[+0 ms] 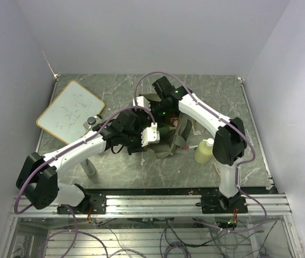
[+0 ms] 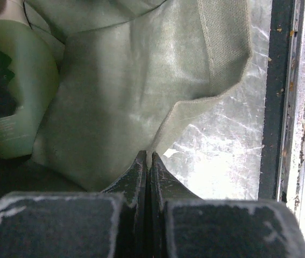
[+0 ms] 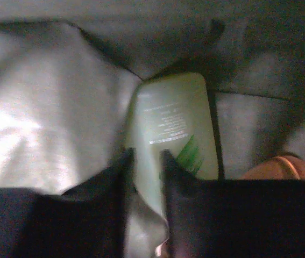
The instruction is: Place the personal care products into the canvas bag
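The olive canvas bag (image 1: 174,141) sits at the centre under both arms. In the left wrist view my left gripper is shut on the bag's fabric edge (image 2: 171,118); a green bottle (image 2: 26,86) lies inside. My right gripper is over the bag's interior, blurred, above a pale green bottle (image 3: 171,113) with a leaf print and a copper-coloured round item (image 3: 278,172). A gap shows between its fingertips; whether it holds anything is unclear.
A yellowish pump bottle (image 1: 203,152) and a red-white tube stand or lie right of the bag. A whiteboard (image 1: 69,110) and silver cylinders are at left. The front centre of the table is mostly clear.
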